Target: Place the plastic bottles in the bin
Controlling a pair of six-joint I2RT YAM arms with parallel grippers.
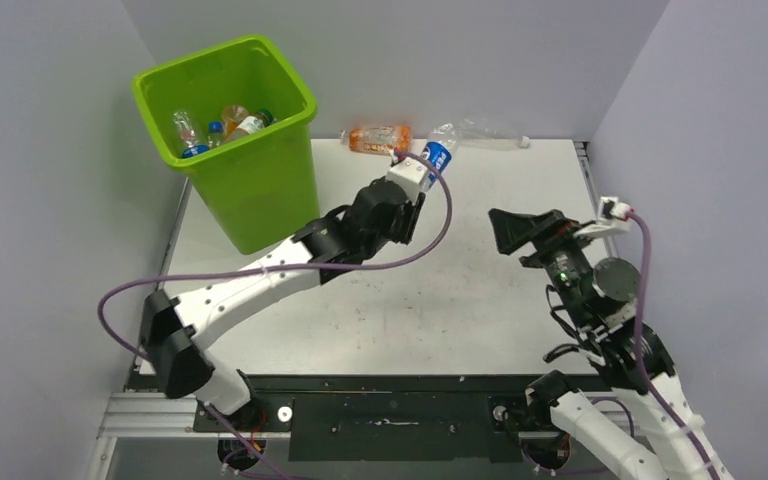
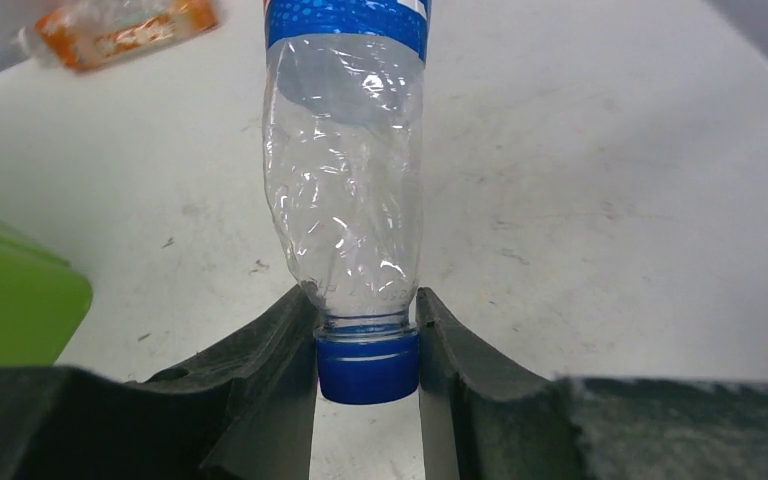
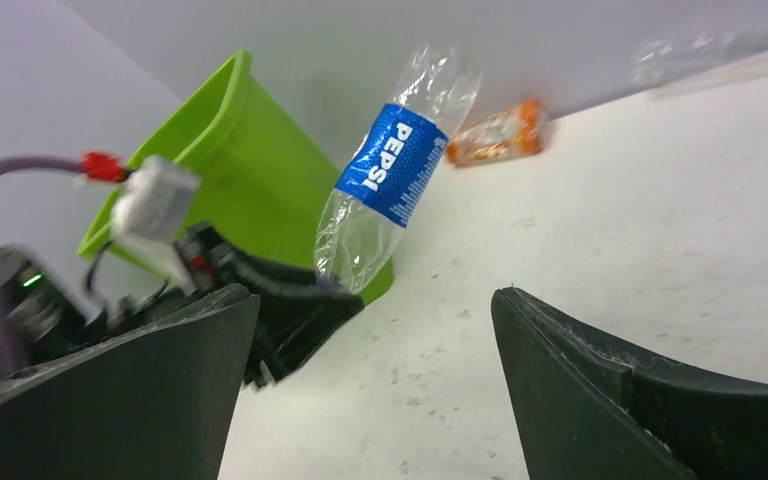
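Note:
A clear Pepsi bottle (image 3: 393,165) with a blue label hangs tilted in the air, its blue cap (image 2: 368,368) and neck between the fingers of my left gripper, which is shut on it. My right gripper stands open and empty, apart from the bottle, over the right of the table. The green bin (image 1: 260,205) is at the back left, with several bottles (image 1: 222,130) inside. An orange-labelled bottle (image 1: 380,139) and a clear bottle (image 1: 490,134) lie along the back of the table.
The white table (image 1: 440,310) is bare in the middle and front. Grey walls (image 1: 440,60) close it in at the back and sides. A purple cable (image 1: 260,272) runs loosely along the left arm.

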